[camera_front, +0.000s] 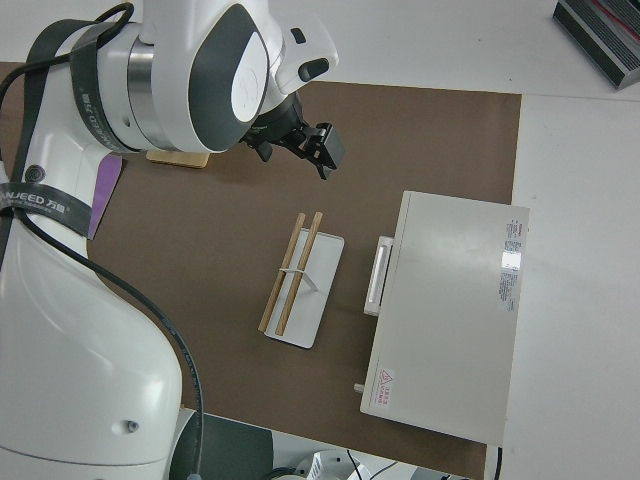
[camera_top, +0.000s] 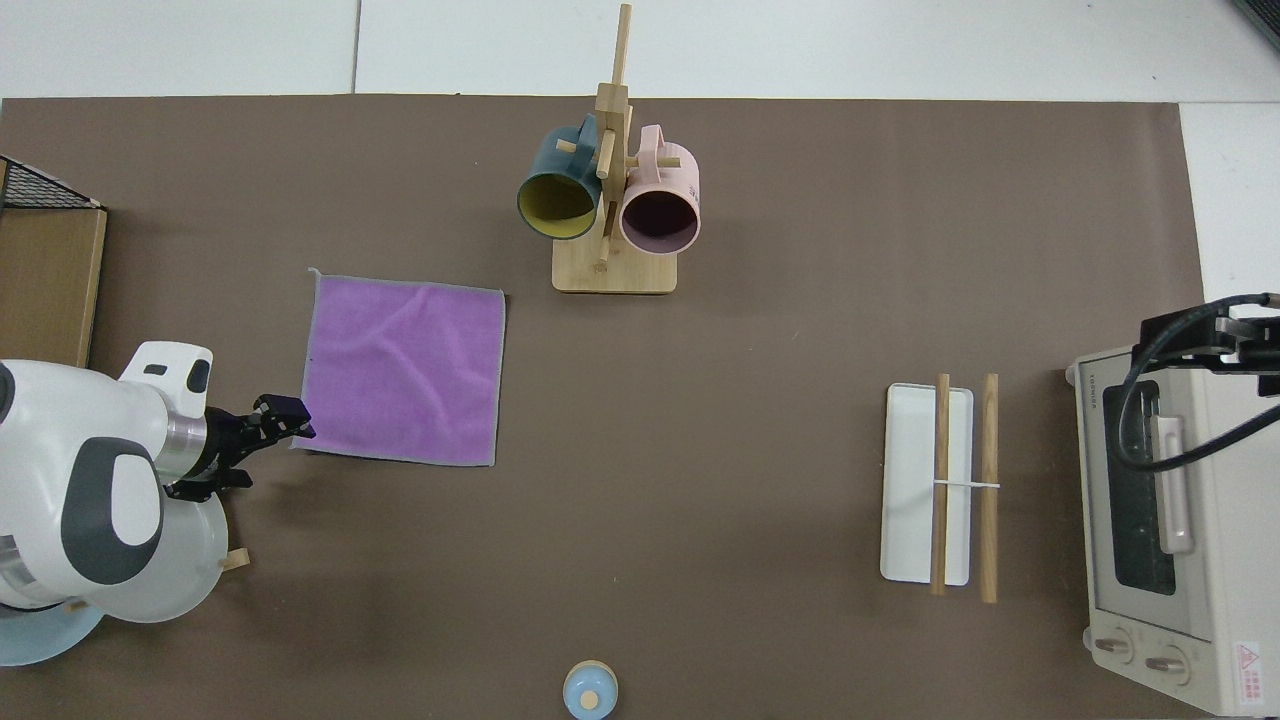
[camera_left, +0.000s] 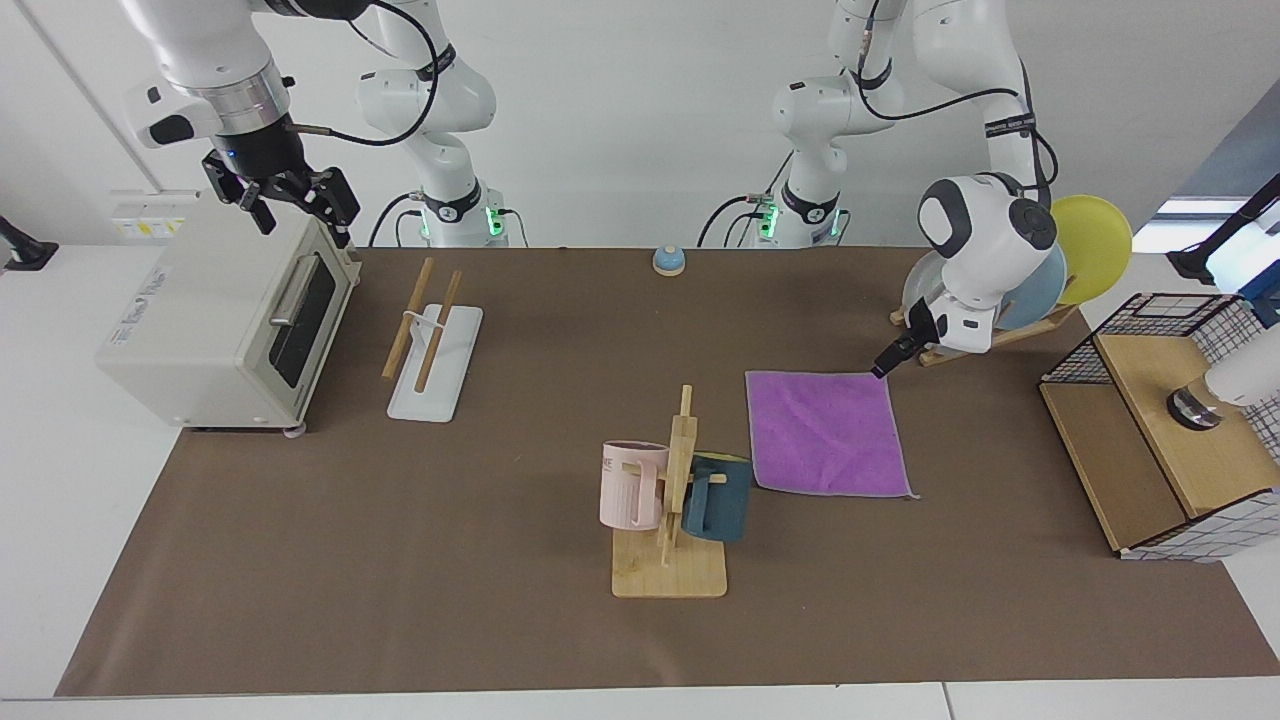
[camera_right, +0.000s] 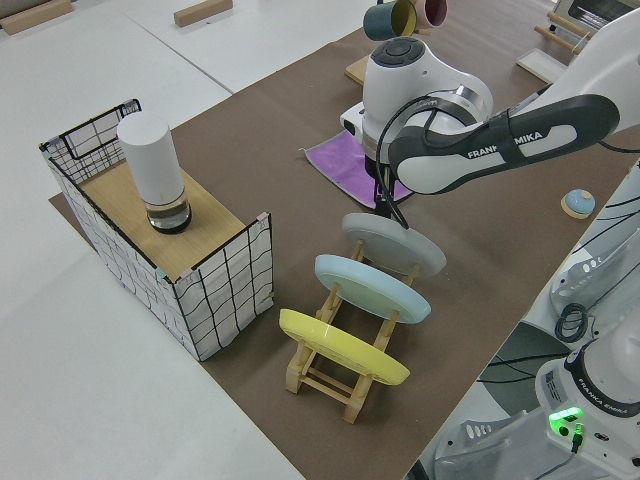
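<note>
A purple cloth (camera_top: 399, 372) lies flat on the brown mat. My left gripper (camera_top: 270, 432) is over its lower-left corner, beside the plate rack with white (camera_right: 393, 243), blue and yellow plates; whether its fingers are open is unclear. My right gripper (camera_front: 317, 150) hangs above the oven (camera_top: 1236, 540) side of the table; whether it is open or shut is unclear. A pink mug (camera_top: 660, 198) and a teal mug (camera_top: 558, 192) hang on a wooden tree at the back.
A white board (camera_top: 902, 480) with two wooden rods lies left of the oven. A small blue round object (camera_top: 590, 690) is at the front edge. A wire-sided wooden shelf (camera_left: 1164, 456) stands at one end. The mat's middle is clear.
</note>
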